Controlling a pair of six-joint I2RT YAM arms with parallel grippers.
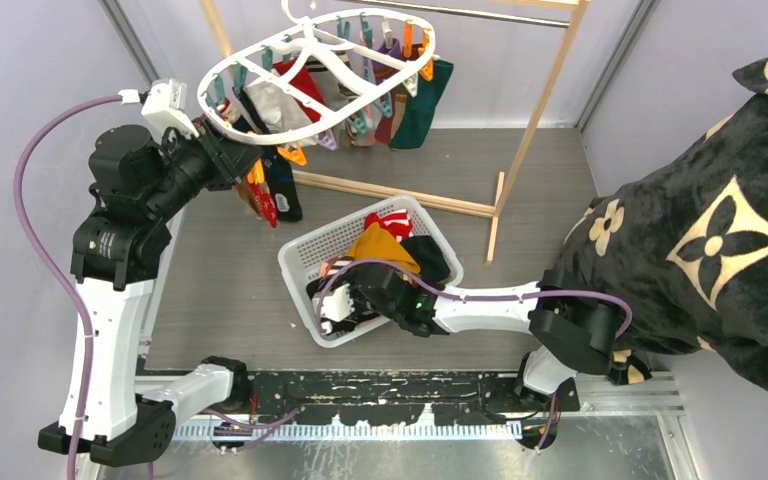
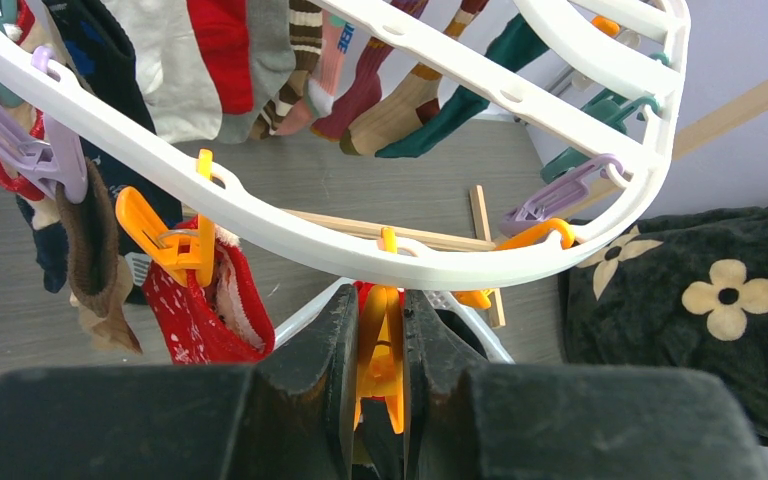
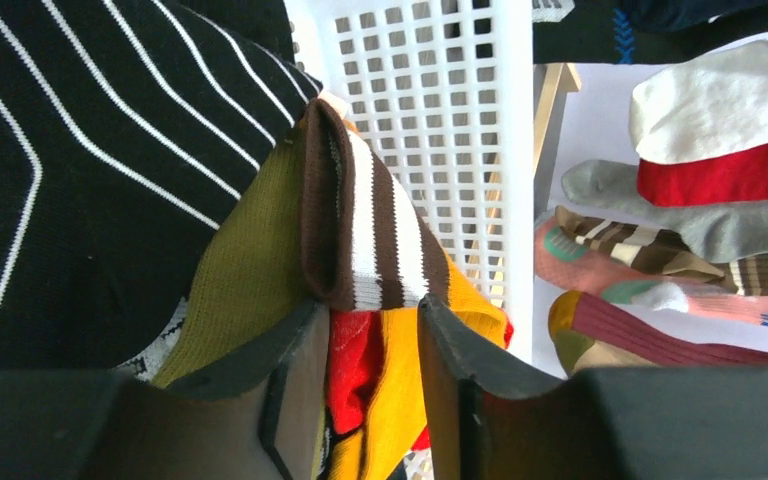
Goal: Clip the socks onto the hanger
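Observation:
The white oval hanger [image 1: 312,48] carries clipped socks in several colours. At its near left rim, my left gripper is shut on an orange clip [image 2: 384,345], with no sock visible in that clip. Low over the basket of loose socks, my right gripper is part open. A brown-and-white striped sock cuff [image 3: 380,235] stands just beyond its fingertips, and red and yellow socks [image 3: 400,370] show in the gap. Whether the pads touch any cloth cannot be made out. To the left lies a black sock with white stripes [image 3: 90,180].
The white basket [image 1: 305,320] stands on the grey floor under the hanger. A wooden rack [image 1: 535,110] rises behind it, its foot bar near the basket's far side. A dark flowered cushion [image 1: 700,230] fills the right. Bare floor lies left of the basket.

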